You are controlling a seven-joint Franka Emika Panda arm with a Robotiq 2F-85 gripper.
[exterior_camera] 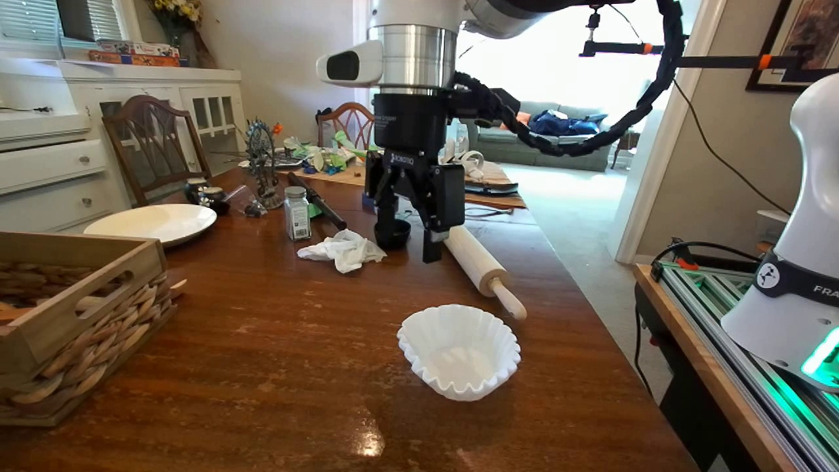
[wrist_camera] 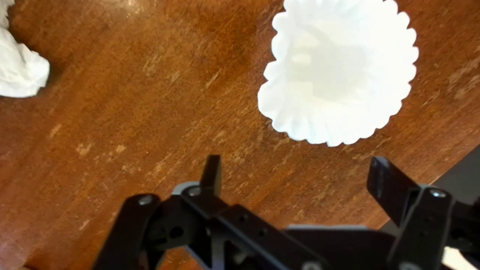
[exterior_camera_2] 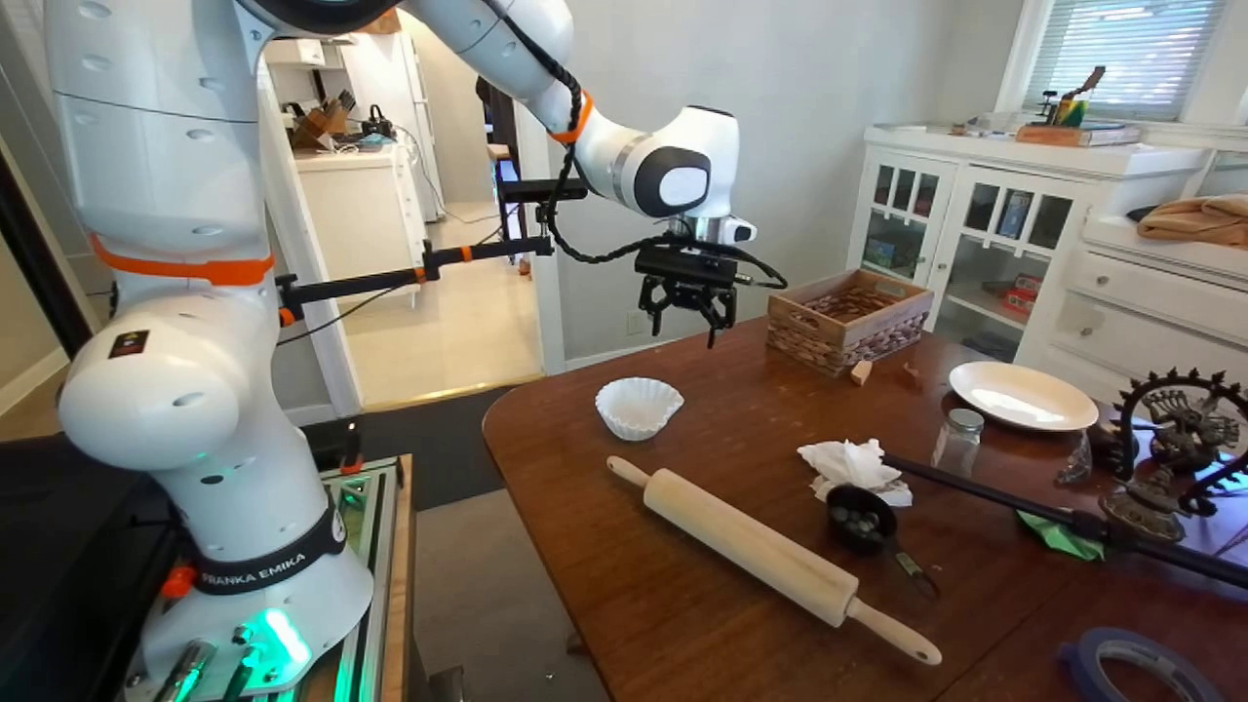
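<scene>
A white fluted paper filter (exterior_camera: 458, 354) stands on the wooden table, its open side up and no object seen inside. Above the tabletop hangs my gripper (exterior_camera_2: 683, 333), fingers apart and empty. In the wrist view the filter (wrist_camera: 335, 74) lies ahead of the gripper, beyond the line between its fingertips, not between them. The black fingers (wrist_camera: 210, 177) frame only bare table. From the second exterior view, the filter (exterior_camera_2: 638, 409) is lower than the gripper and a little to its left, apart from it.
A wooden rolling pin (exterior_camera_2: 749, 544) lies near the table edge. Crumpled white paper (exterior_camera: 343, 250), a black cup (exterior_camera_2: 860, 519), a glass jar (exterior_camera: 297, 212) and a white plate (exterior_camera: 153, 223) are farther off. A woven basket (exterior_camera: 86, 338) stands at one side. Bare table separates basket and filter.
</scene>
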